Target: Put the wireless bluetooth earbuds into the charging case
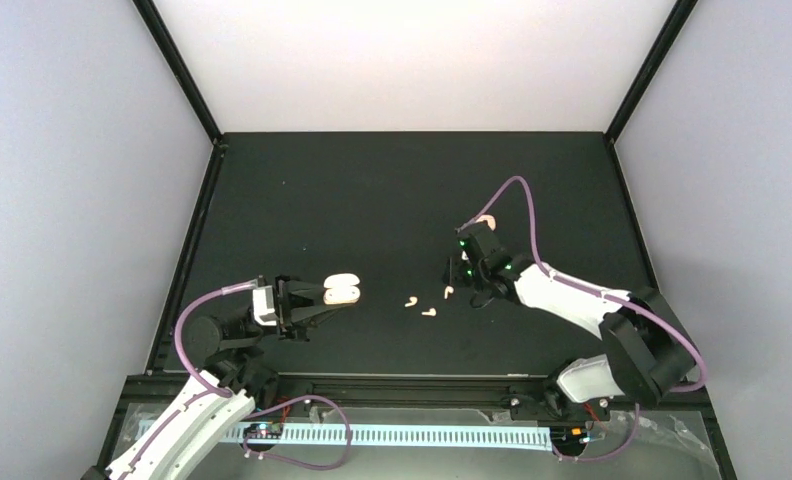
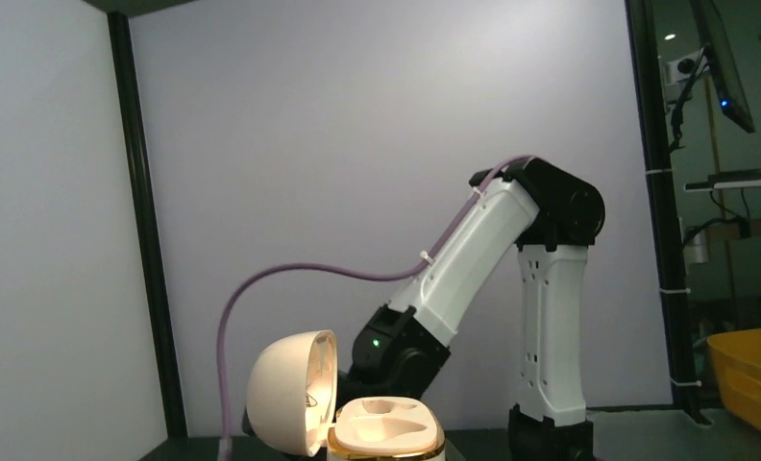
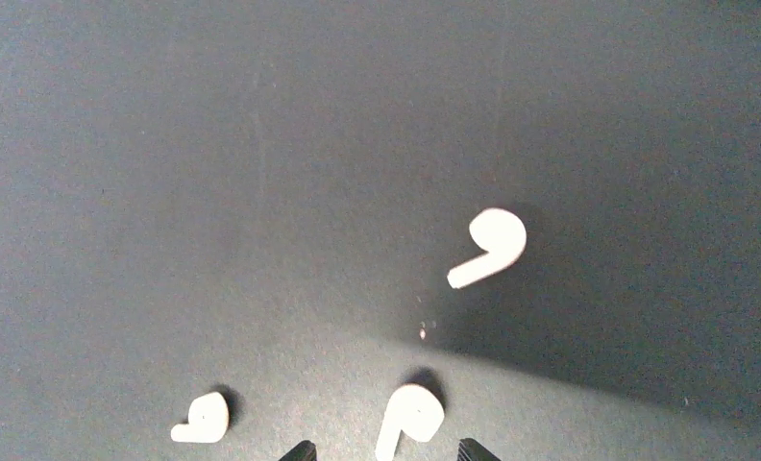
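My left gripper (image 1: pixel 322 300) is shut on a cream charging case (image 1: pixel 341 296), held with its lid raised. In the left wrist view the case's wells (image 2: pixel 381 423) face upward and look empty; the left fingers are out of sight there. Several pale earbuds lie on the black table: one at left (image 1: pixel 410 301), one nearer the front (image 1: pixel 429 312) and one beside my right gripper (image 1: pixel 451 280). In the right wrist view, the right fingertips stand apart at the lower edge, on either side of an earbud (image 3: pixel 415 413). Another earbud (image 3: pixel 500 235) lies farther up, and a third (image 3: pixel 204 420) lower left.
A second pale case (image 1: pixel 487 221) sits behind the right gripper, partly covered by the arm and its purple cable (image 1: pixel 528 205). Open table (image 1: pixel 372 190) stretches across the back and between the arms.
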